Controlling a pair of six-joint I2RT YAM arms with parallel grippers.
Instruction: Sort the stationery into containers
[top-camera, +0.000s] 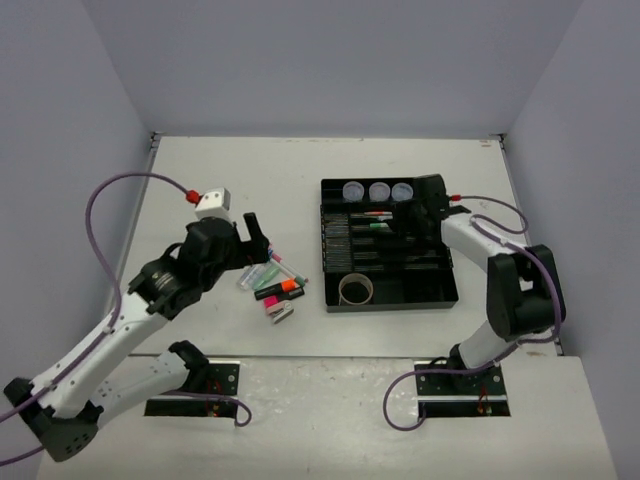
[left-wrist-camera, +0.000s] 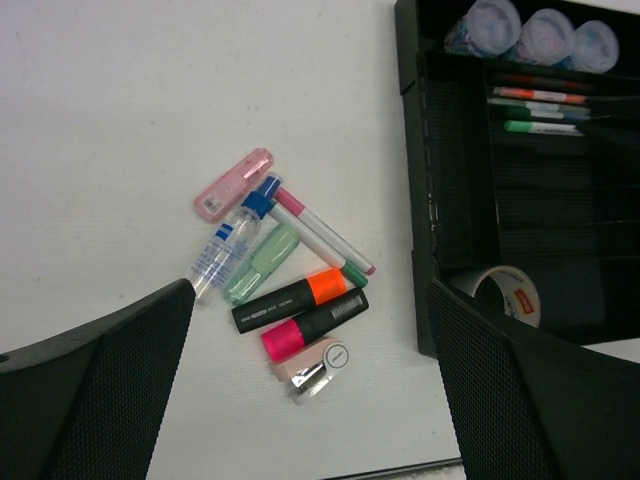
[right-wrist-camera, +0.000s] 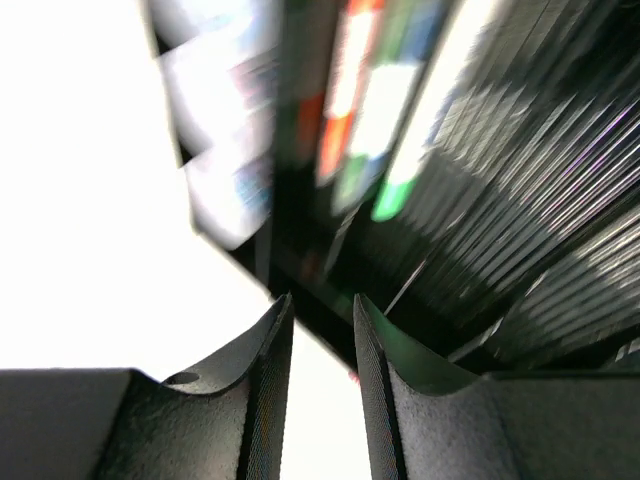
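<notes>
Loose stationery lies on the table left of the black tray: a pink highlighter, a clear bottle with blue cap, a green highlighter, a pink marker, a green-capped marker, an orange-and-black pen, a pink-and-black one and a sharpener-like piece. Above them hangs my left gripper, open and empty. Inside the tray, several markers including a green one lie side by side. My right gripper is over the tray, fingers apart, nothing between them.
Round tubs stand in the tray's back compartment, and a tape roll sits at its front left. The table is bare behind the loose items. The right wrist view is blurred.
</notes>
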